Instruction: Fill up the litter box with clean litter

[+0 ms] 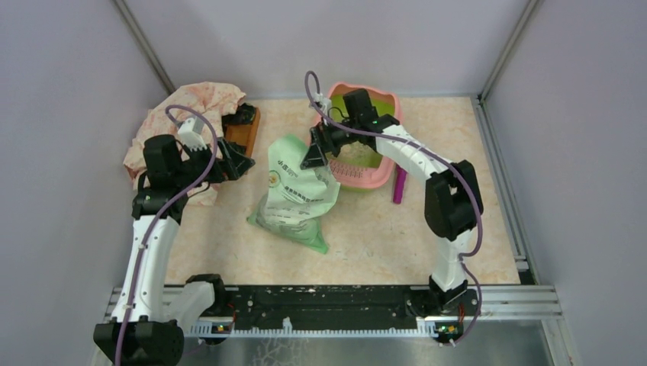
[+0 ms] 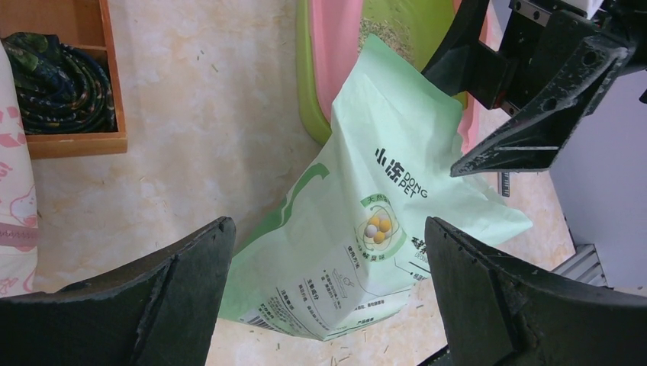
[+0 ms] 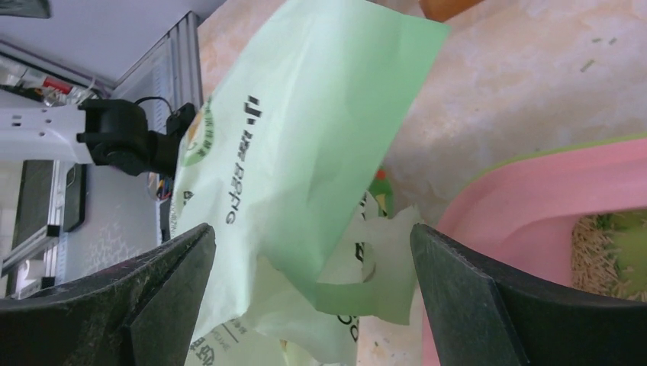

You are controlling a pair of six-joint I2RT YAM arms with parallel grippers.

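A pale green litter bag (image 1: pixel 294 200) with printed text stands slumped mid-table, its top crumpled. Behind it is the pink and green litter box (image 1: pixel 366 172), with some grainy litter visible inside. My open right gripper (image 1: pixel 311 158) hovers at the bag's upper right; in the right wrist view the bag's top (image 3: pixel 305 175) lies between and beyond its fingertips. My open left gripper (image 1: pixel 238 163) is left of the bag, which fills the middle of the left wrist view beyond its fingers.
A wooden tray (image 1: pixel 243 136) with dark coiled items and a pinkish cloth (image 1: pixel 183 105) occupy the back left. A purple object (image 1: pixel 398 188) lies right of the box. The table's front left and right are fairly clear.
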